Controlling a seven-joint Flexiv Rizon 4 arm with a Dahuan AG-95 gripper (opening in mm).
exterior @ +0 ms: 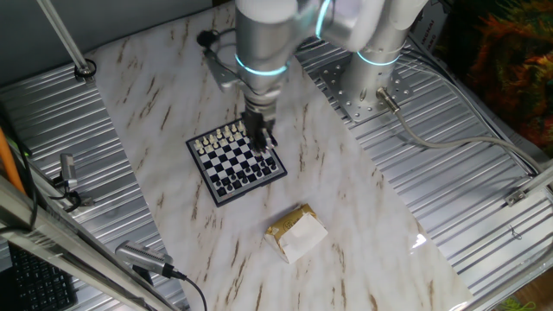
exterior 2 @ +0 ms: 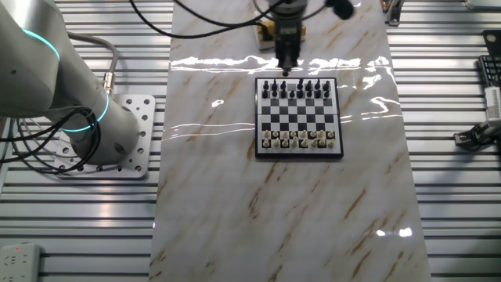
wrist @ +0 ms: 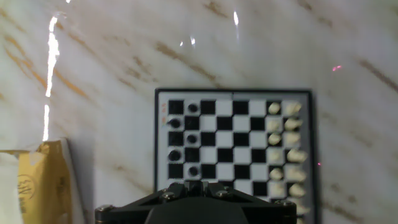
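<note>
A small chessboard (exterior 2: 299, 117) with a dark frame lies flat on the table. Black pieces (exterior 2: 274, 90) line one side and white pieces (exterior 2: 297, 139) the opposite side; the middle rows look empty. My gripper appears shut, its fingertips together at the bottom of the wrist view, and no piece shows between them. In exterior view 1 the gripper (exterior: 263, 145) hangs over the board's edge nearest the robot base and hides part of it. From exterior view 2, its tip (exterior 2: 286, 69) appears beside the black pieces' edge. Its height above the board is hard to judge.
A gold and white packet (exterior: 296, 233) rests on the marbled table (exterior: 363, 250), off the black pieces' side. The robot base (exterior: 367, 82) stands beside the table. A camera (exterior: 143, 257) with a cable is at the opposite edge. Much of the tabletop is bare.
</note>
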